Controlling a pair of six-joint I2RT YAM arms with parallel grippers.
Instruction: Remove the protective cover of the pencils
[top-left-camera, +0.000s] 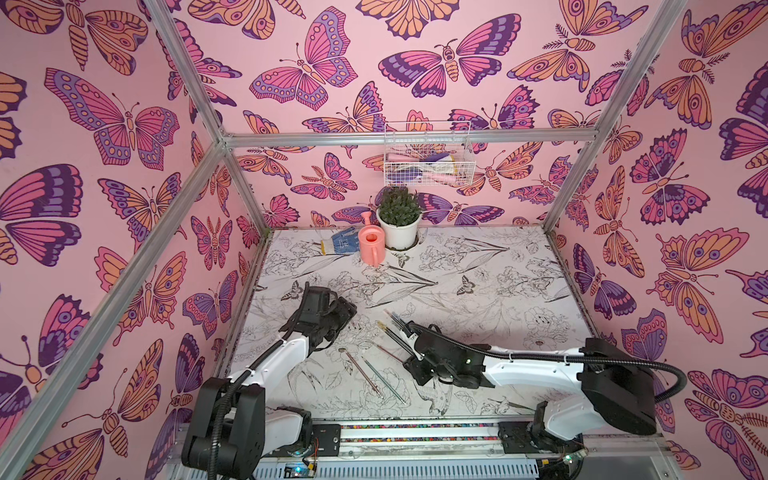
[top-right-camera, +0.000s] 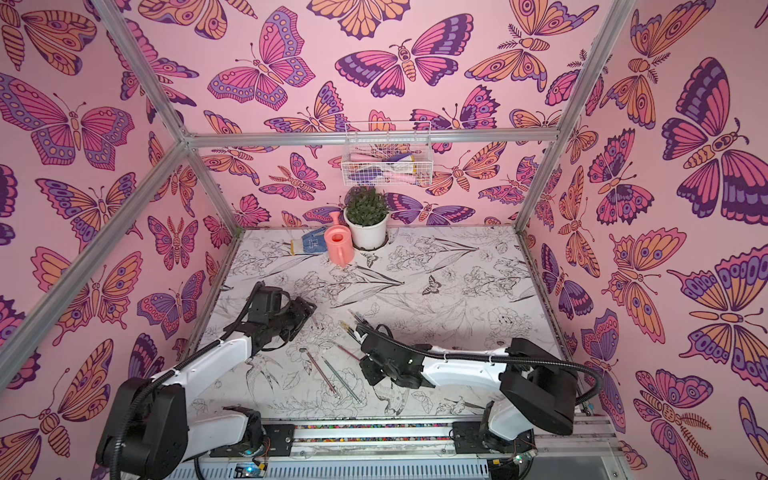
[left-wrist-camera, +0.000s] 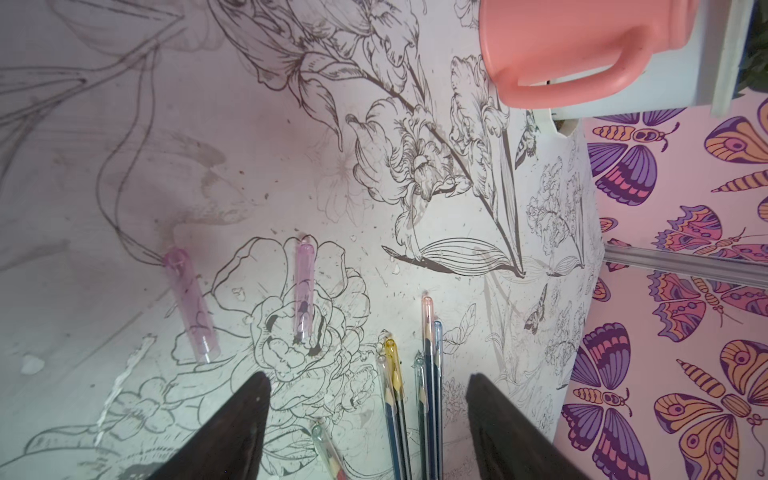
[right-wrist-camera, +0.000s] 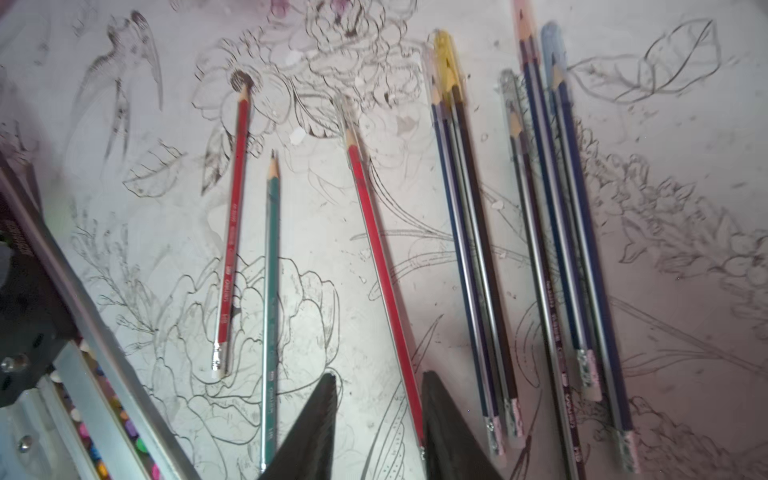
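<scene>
My left gripper (top-left-camera: 336, 320) is open above two loose pink caps (left-wrist-camera: 304, 292) (left-wrist-camera: 190, 308), which lie on the table in the left wrist view. My right gripper (top-left-camera: 417, 361) is open above the pencils. In the right wrist view, a red pencil (right-wrist-camera: 234, 216) and a teal pencil (right-wrist-camera: 272, 304) lie bare. A middle red pencil (right-wrist-camera: 376, 240) has a clear cover on its tip. To the right, several dark pencils (right-wrist-camera: 472, 216) wear clear, yellow, pink and blue covers.
A pink watering can (top-left-camera: 371, 248), a potted plant (top-left-camera: 400, 228) and a blue glove (top-left-camera: 340, 240) stand or lie at the back. A wire basket (top-left-camera: 428, 172) hangs on the back wall. The table's back right is clear.
</scene>
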